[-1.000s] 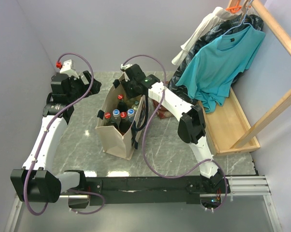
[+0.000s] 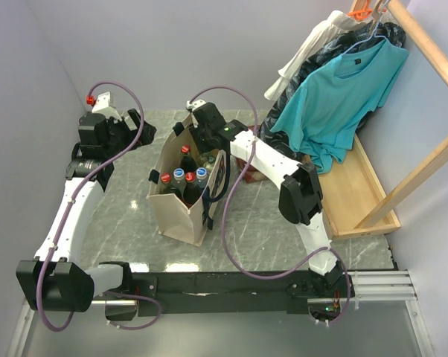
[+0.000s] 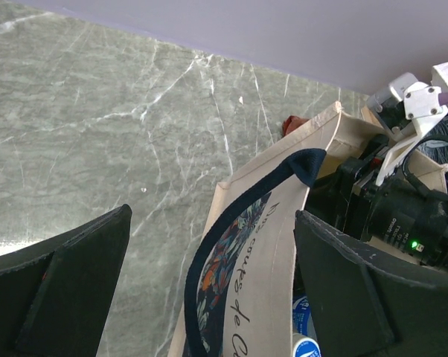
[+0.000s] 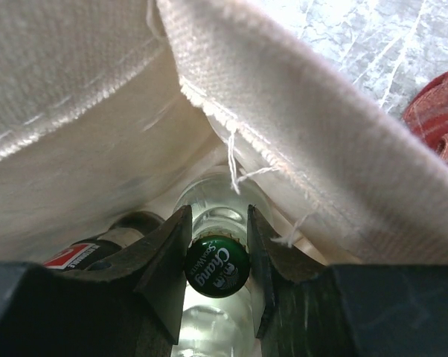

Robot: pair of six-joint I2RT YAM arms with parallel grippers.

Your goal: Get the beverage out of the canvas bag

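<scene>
The canvas bag (image 2: 181,222) stands upright on the marble table, its top open and several bottles inside. At its far end, my right gripper reaches down into the bag and is shut on a clear bottle with a dark green Chang cap (image 4: 216,266). The bottle is still between the canvas walls, and its lower part is hidden. Left of the bag, my left gripper hangs open and empty, with the bag's dark blue handle (image 3: 242,202) visible between its fingers.
Inside the bag are red-capped bottles (image 2: 190,178) and blue-and-white-capped bottles (image 2: 202,172). A red cloth (image 4: 438,119) lies beyond the bag's right wall. A wooden clothes rack (image 2: 362,212) with a teal shirt (image 2: 343,97) stands at right. Bare marble (image 2: 123,216) stretches left of the bag.
In the top view, the right arm has shifted slightly. The left arm is still.
</scene>
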